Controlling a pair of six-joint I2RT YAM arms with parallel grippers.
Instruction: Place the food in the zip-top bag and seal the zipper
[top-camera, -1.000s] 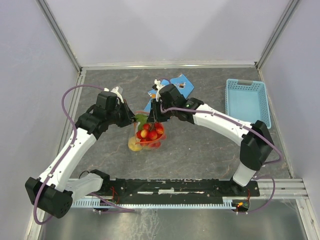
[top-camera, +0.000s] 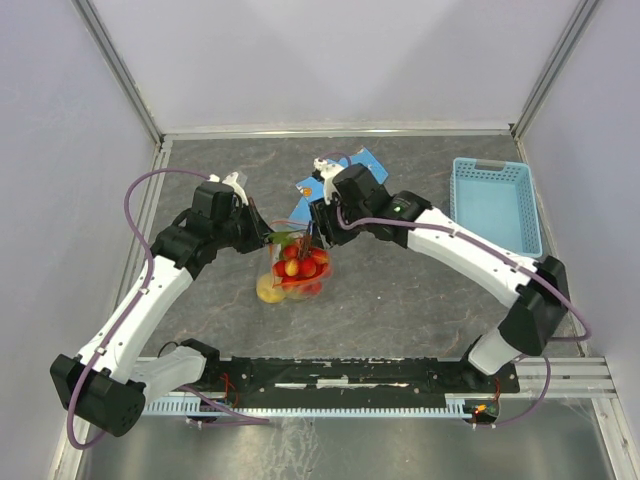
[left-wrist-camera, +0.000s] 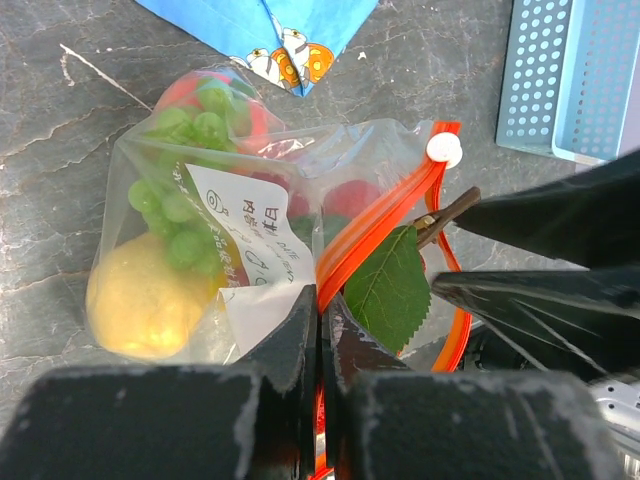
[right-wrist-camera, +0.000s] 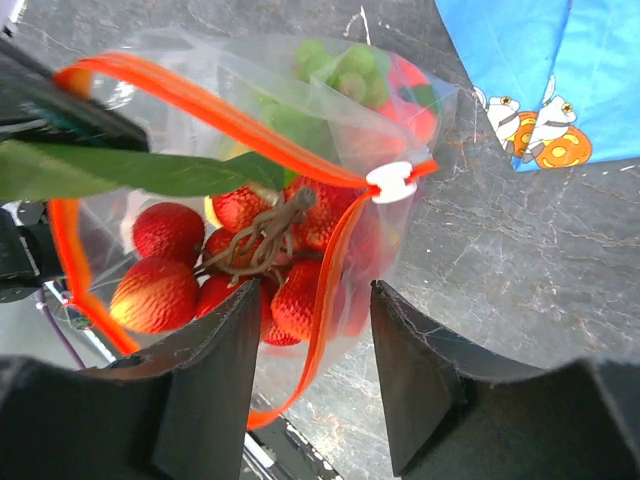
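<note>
The zip top bag (top-camera: 300, 270) holds red round fruit, a yellow fruit (left-wrist-camera: 140, 295), green grapes (left-wrist-camera: 200, 130) and a green leaf (left-wrist-camera: 385, 290) with brown stems (right-wrist-camera: 255, 245). Its orange zipper (right-wrist-camera: 210, 105) is open, with a white slider (left-wrist-camera: 443, 149). My left gripper (top-camera: 264, 238) is shut on the bag's rim at one side; the left wrist view shows the zipper between its fingers. My right gripper (top-camera: 316, 228) is over the bag's mouth, fingers apart with the orange zipper strip between them in the right wrist view.
A blue printed cloth or bag (top-camera: 365, 170) lies behind the bag. A light blue basket (top-camera: 495, 205) is at the right. The grey surface is clear in front and on the right of the bag.
My right gripper moved slightly to the right at the bag's mouth. The left gripper and bag are almost unchanged.
</note>
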